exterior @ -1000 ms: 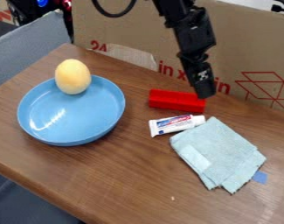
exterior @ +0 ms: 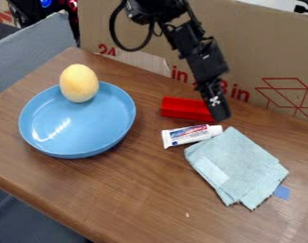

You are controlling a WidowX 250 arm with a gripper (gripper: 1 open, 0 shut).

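My black gripper (exterior: pixel 217 106) hangs over the right end of a red block (exterior: pixel 184 107), its tip partly hiding that end; whether it touches the block is unclear. It appears shut, and I see nothing held in it. A white tube (exterior: pixel 190 135) lies just in front of the block. A folded pale cloth (exterior: pixel 240 168) lies to the right front. On the left are a blue plate (exterior: pixel 74 133) and a yellow egg-shaped object (exterior: pixel 79 83) on it, near its back edge.
A cardboard box (exterior: pixel 270 71) forms a wall along the back of the wooden table (exterior: pixel 131 204). The front middle of the table is clear. A grey padded edge borders the left side.
The gripper has come down from in front of the cardboard to the red block's right end, shifting slightly left. The objects on the table appear unmoved.
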